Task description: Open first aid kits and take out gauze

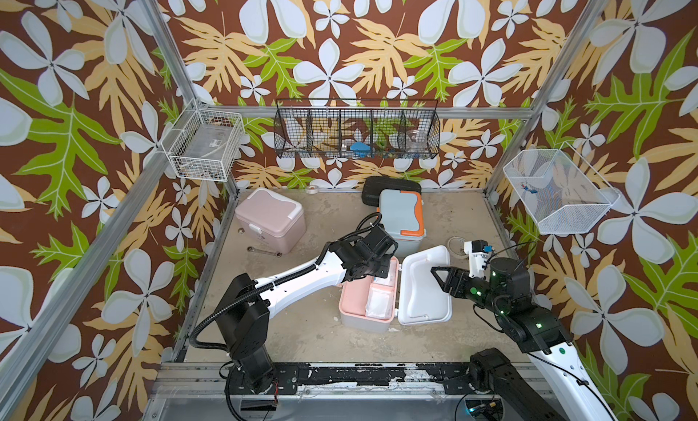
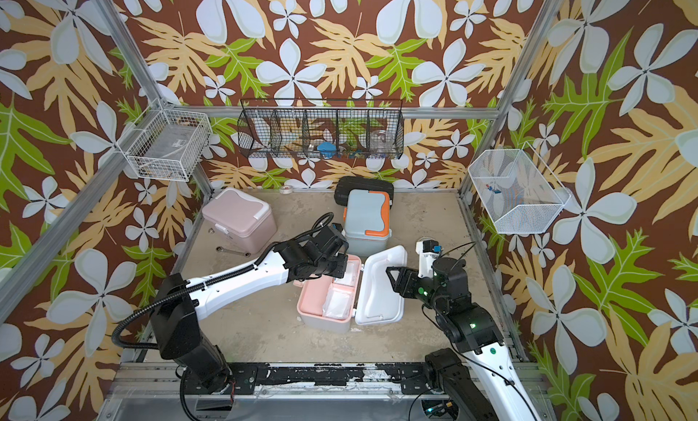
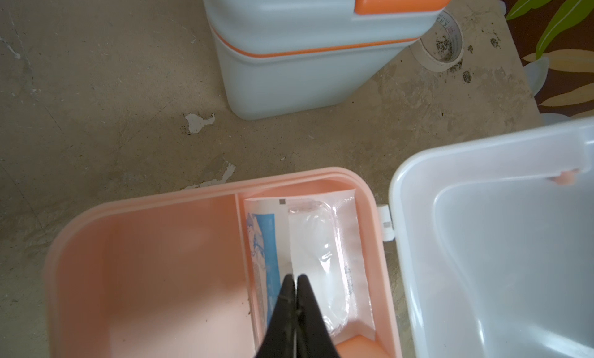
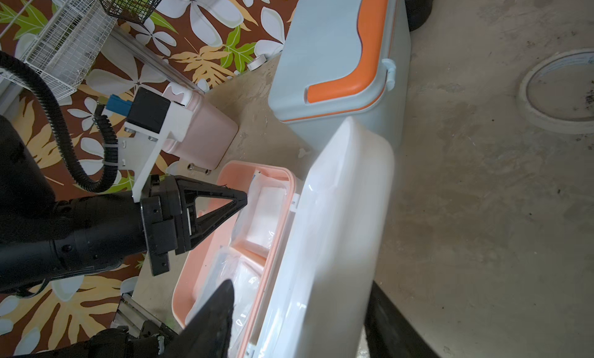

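Observation:
The pink first aid kit (image 1: 367, 323) stands with its lid swung out to the right. My right gripper is shut on the white lid (image 4: 346, 191), one finger on each side of its edge. In the left wrist view, a clear packet with white gauze (image 3: 318, 246) and a blue strip lies in the kit's far right compartment. My left gripper is shut over this packet, nothing showing between its fingertips. Another white packet (image 1: 379, 302) fills the near right compartment. The kit's left compartment (image 3: 173, 277) looks empty in the part I see.
Behind the kit stands a closed grey-blue box with an orange handle (image 1: 400, 213). A closed pink box (image 1: 269, 219) sits back left, near a wrench (image 1: 263, 251). A tape roll (image 3: 440, 45) lies to the right. Wire baskets hang on the walls.

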